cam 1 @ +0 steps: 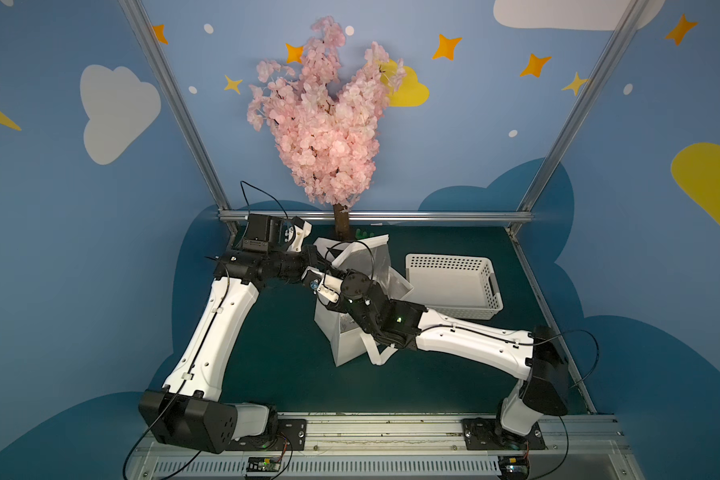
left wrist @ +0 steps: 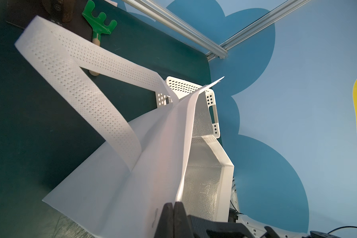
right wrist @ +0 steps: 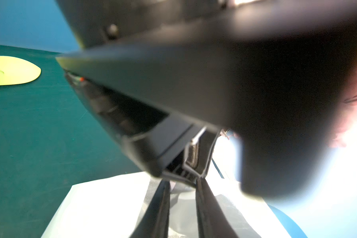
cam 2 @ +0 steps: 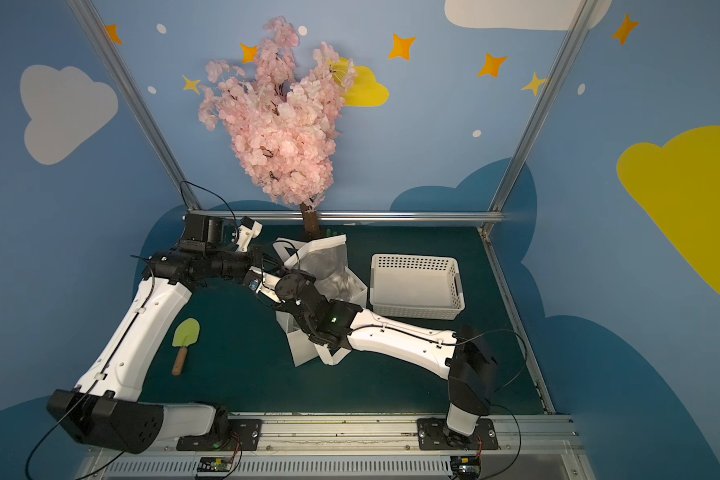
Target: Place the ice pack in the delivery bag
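Observation:
The white delivery bag with silver lining stands open in the middle, its handle raised in the left wrist view. My left gripper is shut at the bag's upper edge; whether thin material is between its fingertips is unclear. My right gripper is partly open over the bag, close against my left gripper's black housing, which fills much of the right wrist view. The two grippers overlap in both top views. No ice pack can be made out.
A white perforated basket stands right of the bag. A trowel lies at left, a green rake near the blossom tree behind. The front table is clear.

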